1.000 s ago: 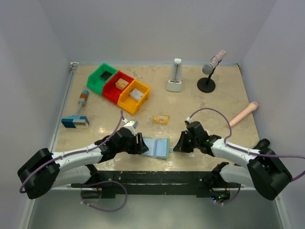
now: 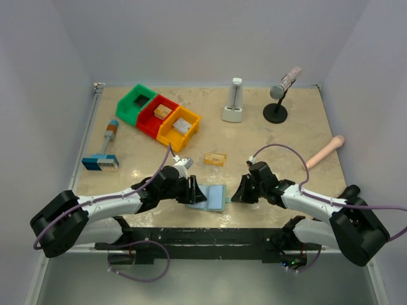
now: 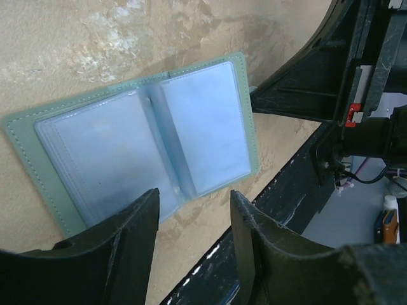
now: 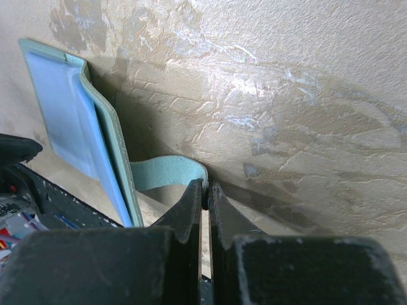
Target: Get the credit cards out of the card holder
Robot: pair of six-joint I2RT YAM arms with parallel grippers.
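The card holder lies spread on the table near its front edge, mint green outside with pale clear sleeves inside. In the left wrist view the holder's sleeves show on both sides of its fold. Over its left half hangs my left gripper, part open, nothing between its fingers. My right gripper is shut on the holder's mint strap, to the right of the holder, whose right half stands raised in the right wrist view. A gold card lies on the table behind the holder.
Green, red and orange bins stand at the back left with small items inside. A white stand, a black-based holder and a rolling pin are farther back and right. A brush lies at left.
My left gripper has moved to the right, farther over the card holder's left half. The right arm, holder and gold card look unmoved.
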